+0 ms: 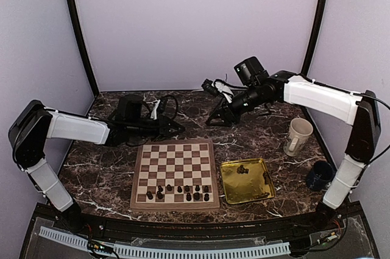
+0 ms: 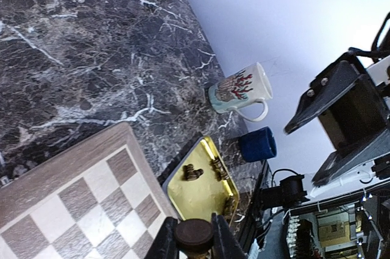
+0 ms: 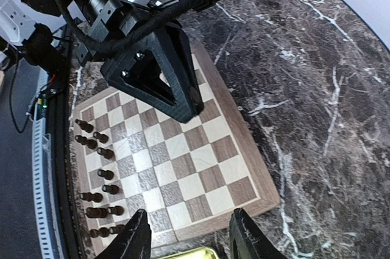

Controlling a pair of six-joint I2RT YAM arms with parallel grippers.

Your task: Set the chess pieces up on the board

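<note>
The wooden chessboard (image 1: 174,164) lies flat on the marble-look table, its near rows holding several dark chess pieces (image 1: 196,197). Most of the board's middle and far squares are bare. My left gripper (image 1: 173,131) is over the board's far edge; in the left wrist view it is shut on a dark chess piece (image 2: 194,232), whose round end faces the camera. High to the right, behind the tray, my right gripper (image 1: 220,120) stands open, and nothing shows between its fingers. A gold tray (image 1: 247,191) right of the board holds several more dark pieces (image 1: 242,169).
A white mug (image 1: 298,136) with a printed pattern stands at the right, with a dark blue cup (image 1: 319,175) nearer the front right. Table to the left of the board is clear, as is the stretch behind it.
</note>
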